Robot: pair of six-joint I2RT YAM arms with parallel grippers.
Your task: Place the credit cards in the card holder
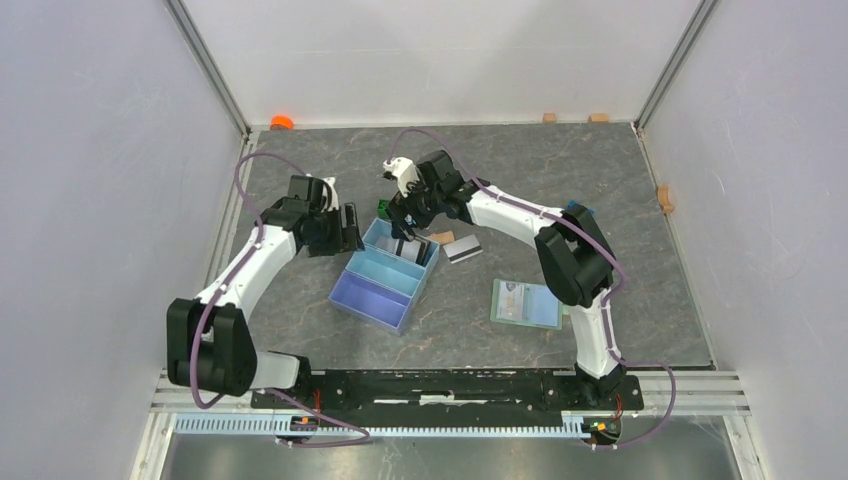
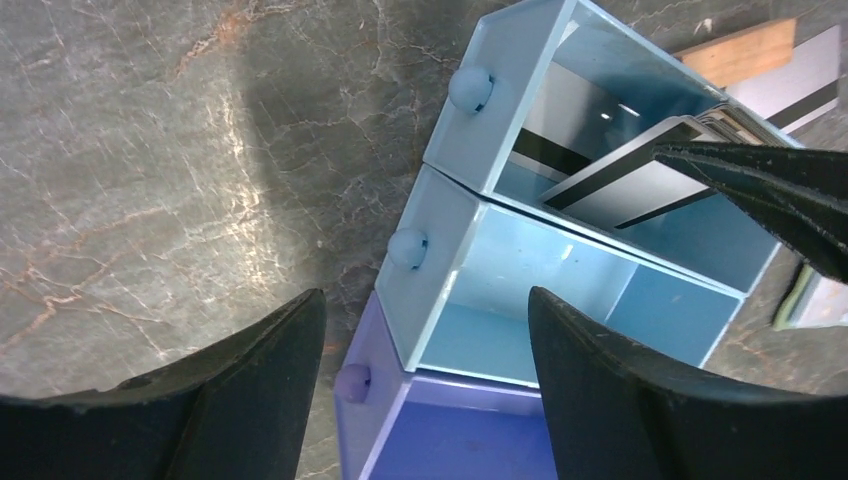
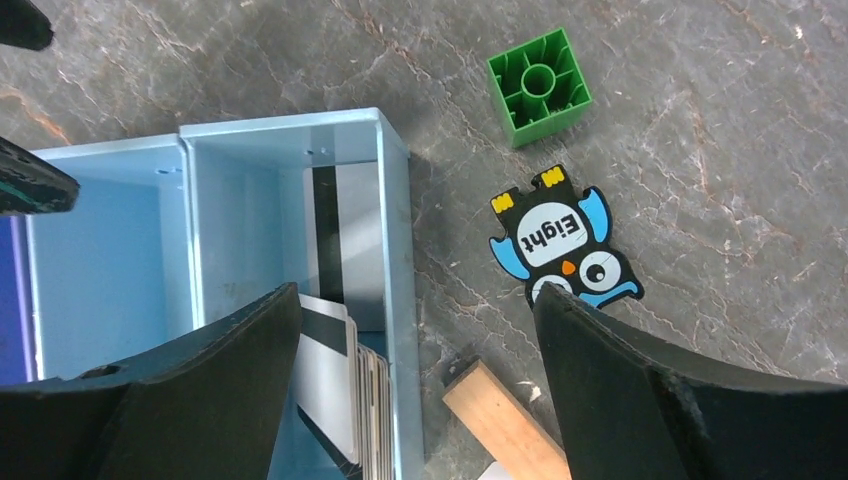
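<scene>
Several credit cards (image 3: 322,385) lean in the pale blue end compartment of a three-part box (image 1: 373,300). Another card (image 3: 362,230) lies in that compartment, its magnetic stripe showing. A single card (image 1: 463,249) rests on the table right of the box. Further front lies a flat, green-edged holder (image 1: 528,304), possibly the card holder. My right gripper is over the end compartment, fingers apart, with the leaning cards partly behind one finger. Left of the box, my left gripper (image 1: 350,228) has its fingers apart and nothing between them.
A green block (image 3: 540,88) and a black penguin piece (image 3: 565,240) lie behind the box. A wooden block (image 3: 507,422) stands close to its right side. The middle compartment (image 2: 540,275) is empty. The table's far middle is clear.
</scene>
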